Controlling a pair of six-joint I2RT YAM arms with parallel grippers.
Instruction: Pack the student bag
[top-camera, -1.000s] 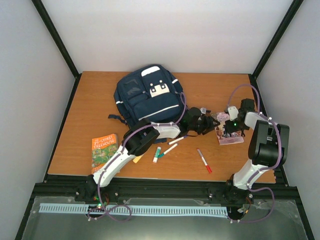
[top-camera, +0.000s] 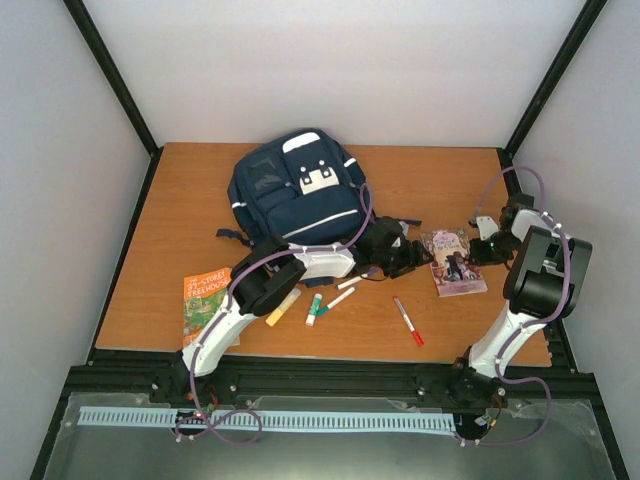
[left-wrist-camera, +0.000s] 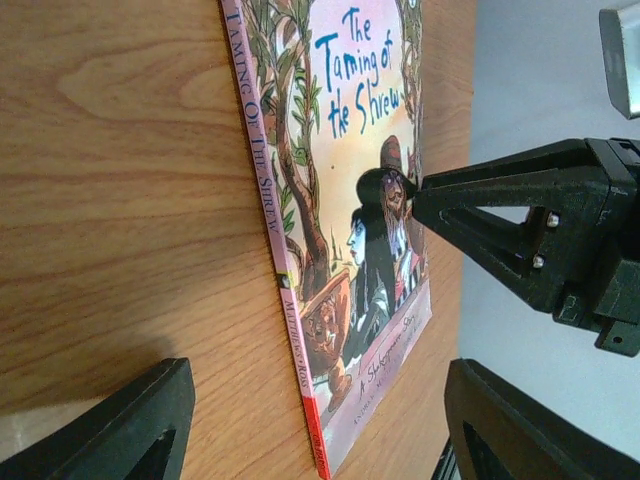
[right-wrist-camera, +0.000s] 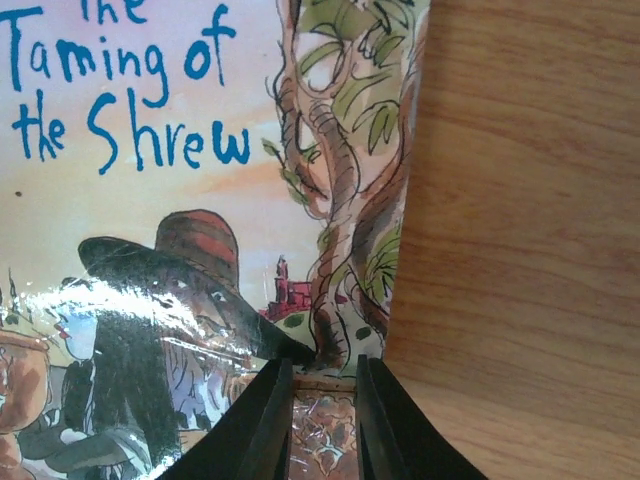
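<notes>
The pink-edged book "The Taming of the Shrew" (top-camera: 460, 281) lies flat, cover up, right of centre on the table. My left gripper (top-camera: 428, 257) is at its left side; in the left wrist view its fingers (left-wrist-camera: 135, 425) stand wide apart with the book's spine (left-wrist-camera: 268, 210) between them in view but untouched. At the right side, my right gripper has a narrow gap between its fingertips, which are over the cover near the right edge. Nothing shows gripped. The dark blue backpack (top-camera: 318, 215) lies at the back.
An orange and green book (top-camera: 205, 292) lies at the left, partly under the left arm. Several markers (top-camera: 314, 309) lie front centre, with a red-capped one (top-camera: 408, 321) nearer the book. The table's back right is clear.
My right gripper has shifted to the right, from over the book's middle to its right side, uncovering more of the cover. The left gripper has drawn slightly left. The book looks hardly moved.
</notes>
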